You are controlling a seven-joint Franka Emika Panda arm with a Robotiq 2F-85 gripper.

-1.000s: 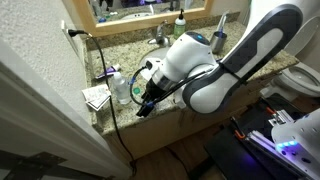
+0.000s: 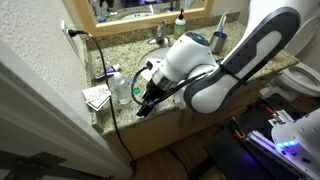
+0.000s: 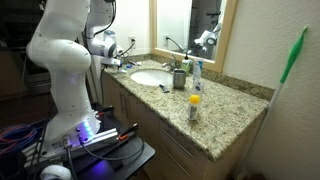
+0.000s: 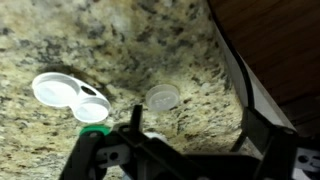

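Note:
In the wrist view my gripper stands open, with a dark finger on each side and nothing held. A small round whitish cap [image 4: 162,97] lies flat on the speckled counter just ahead, nearer the left finger [image 4: 133,122]. Left of it sits a white two-well case [image 4: 70,97], possibly for contact lenses. A green cap [image 4: 95,131] lies just below that case, partly cut off by the gripper's body. From outside, the gripper [image 2: 147,104] points down at the counter's front left part; its fingertips are hard to make out there.
The counter's front edge [image 4: 235,75] runs close to the right finger. Clear bottles [image 2: 121,88] and white papers [image 2: 97,97] stand or lie to the left. Behind is the sink [image 3: 152,77]; a yellow bottle [image 3: 194,107] stands farther along the counter.

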